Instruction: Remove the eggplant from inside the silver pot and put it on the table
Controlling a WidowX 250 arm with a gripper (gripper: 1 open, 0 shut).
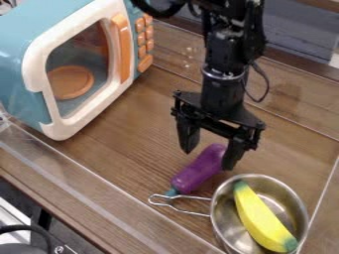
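Observation:
The purple eggplant (201, 168) with its teal end (181, 186) lies on the wooden table, just left of the silver pot (302, 201). Its teal tip reaches the pot's wire handle (179, 203); whether they touch, I cannot tell. Over the eggplant's far end is my black gripper (209, 150), its two fingers spread open. The eggplant's upper end lies near the right finger, and neither finger appears clamped on it. Inside the pot sits a yellow banana (263, 218).
A toy microwave (51, 60), blue and white with an orange keypad, stands at the upper left. Bare table (113, 149) stretches between it and the eggplant. Dark cables and items (20, 233) occupy the lower-left corner.

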